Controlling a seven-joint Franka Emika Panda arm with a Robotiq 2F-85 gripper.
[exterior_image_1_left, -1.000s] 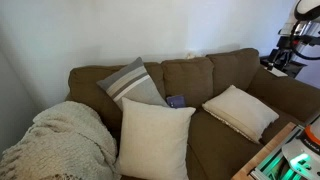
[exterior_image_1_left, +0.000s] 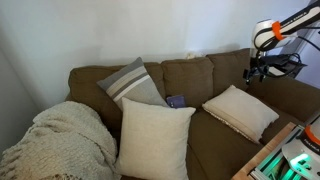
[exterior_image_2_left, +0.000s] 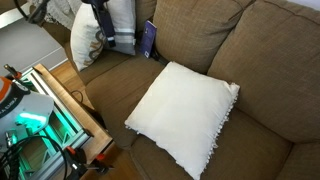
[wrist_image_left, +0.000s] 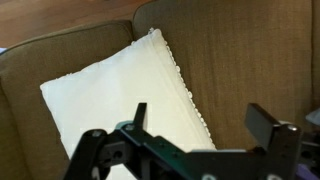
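Observation:
My gripper (exterior_image_1_left: 258, 74) hangs in the air over the right part of the brown couch, its fingers apart. In the wrist view the open gripper has one finger in front of the white pillow (wrist_image_left: 105, 90) and the other over bare brown cushion, with nothing held between them. The tasselled white pillow (exterior_image_1_left: 240, 112) lies flat on the seat, below and to the left of the gripper. A second white pillow (exterior_image_1_left: 154, 140) leans at the middle-left, in front of a grey striped pillow (exterior_image_1_left: 133, 84).
A small dark purple object (exterior_image_1_left: 176, 101) rests against the backrest, also visible as a purple item (exterior_image_2_left: 149, 38). A cream knitted blanket (exterior_image_1_left: 62, 150) covers the left end. Bare seat (exterior_image_1_left: 205, 140) shows between the white pillows. A wooden table edge (exterior_image_2_left: 85, 120) borders the arm's base.
My arm has swung left and inward from the right edge, bringing the gripper over the couch. The pillows, the blanket and the purple object have stayed put.

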